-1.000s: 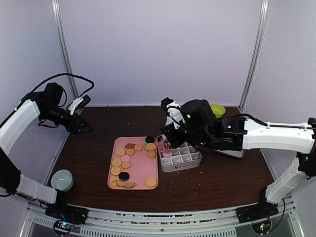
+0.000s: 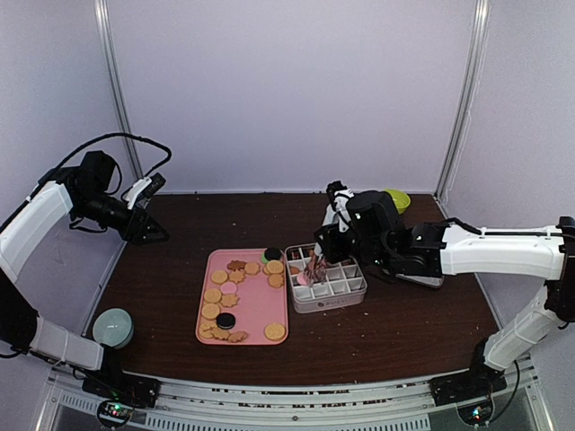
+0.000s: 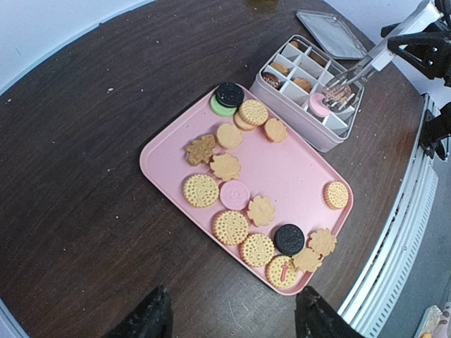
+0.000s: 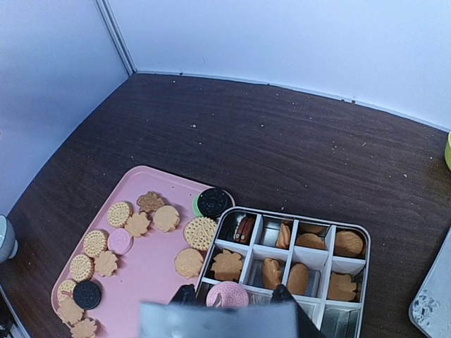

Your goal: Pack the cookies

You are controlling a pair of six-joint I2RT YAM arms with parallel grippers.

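Note:
A pink tray (image 2: 252,314) holds assorted round, flower-shaped, black, pink and green cookies. Right of it sits the compartment box (image 2: 328,303), several cells filled with cookies. My right gripper is above the box, holding a white-handled metal utensil whose end is down beside a pink cookie (image 4: 227,294) in a cell; the gripper's tips are mostly hidden in the right wrist view. My left gripper (image 2: 148,229) hangs open above the table's left side, fingertips at the bottom of the left wrist view.
A pale teal bowl (image 2: 113,328) stands front left. A yellow-green bowl (image 2: 397,197) and a metal lid (image 3: 331,32) lie right of the box, behind the right arm. The back and left of the table are clear.
My right gripper has moved rightward and down, still beside the pink cookie, which sits in a cell. The left arm is still.

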